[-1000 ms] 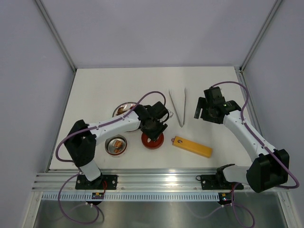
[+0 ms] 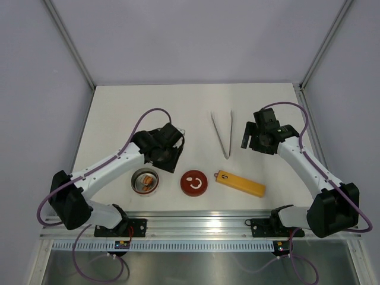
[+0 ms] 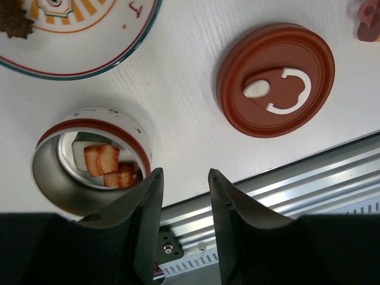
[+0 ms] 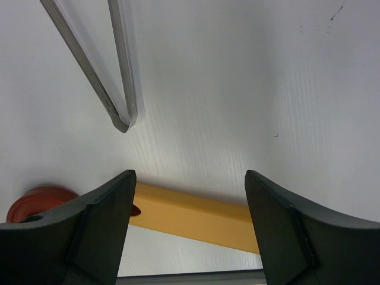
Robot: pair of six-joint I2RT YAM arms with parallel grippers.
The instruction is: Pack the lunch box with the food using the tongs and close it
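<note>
My left gripper [image 2: 167, 159] hangs over the board between the lunch box and a plate [image 3: 95, 35], part open with nothing between its fingers. The round steel lunch box [image 2: 136, 185] holds food pieces and stands open; in the left wrist view it is at lower left. Its brown lid [image 2: 193, 189] with a white handle piece [image 3: 257, 89] lies apart to the right. My right gripper [image 2: 249, 136] stands open and empty above the board at the right, with metal tongs [image 4: 89, 77] to its left.
A yellow case [image 2: 240, 183] lies right of the lid near the front edge, a metal rail [image 3: 309, 181]. The back of the board and the area under the right gripper are clear.
My left arm has swung left from above the lid to above the plate's area, near the lunch box. The lid shifted slightly. The right arm has barely moved.
</note>
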